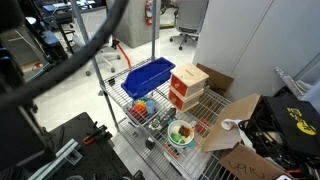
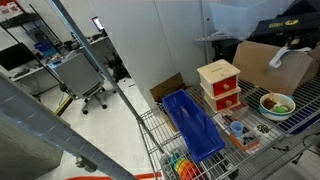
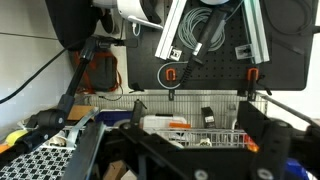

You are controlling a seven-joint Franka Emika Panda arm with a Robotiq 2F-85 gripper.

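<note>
In the wrist view my gripper stands open, its dark fingers (image 3: 122, 145) wide apart at the lower edge. Nothing is held between them. Below, beyond the gap, lie a white-and-orange item (image 3: 165, 122) and a small dark object (image 3: 208, 117) by the wire rack. On that rack stand a blue bin (image 1: 149, 76), a pale-topped box with red drawers (image 1: 187, 84) and a bowl with coloured contents (image 1: 181, 134). Colourful toy-like items (image 1: 143, 107) lie in front of the bin.
A black perforated plate (image 3: 215, 75) carries metal rails and coiled cable (image 3: 197, 27). An open cardboard box (image 1: 232, 124) and dark clutter (image 1: 285, 130) crowd the right of the rack. A blurred dark arm part (image 1: 22, 120) blocks the left foreground of exterior view 1.
</note>
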